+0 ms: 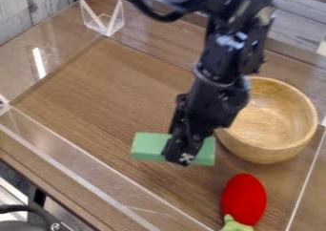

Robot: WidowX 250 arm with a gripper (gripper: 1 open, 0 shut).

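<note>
My black gripper (182, 144) is low over the middle of the table, shut on a green block (151, 147), which appears lifted and is partly hidden behind the fingers. A round wooden bowl (274, 120) is just right of the gripper. A red oval object (243, 199) with a green part (237, 223) lies at the lower right.
The wooden table (95, 92) is mostly clear to the left. A small clear plastic item (105, 15) is at the back left. Walls edge the back and left, and a black cable lies at the lower left corner.
</note>
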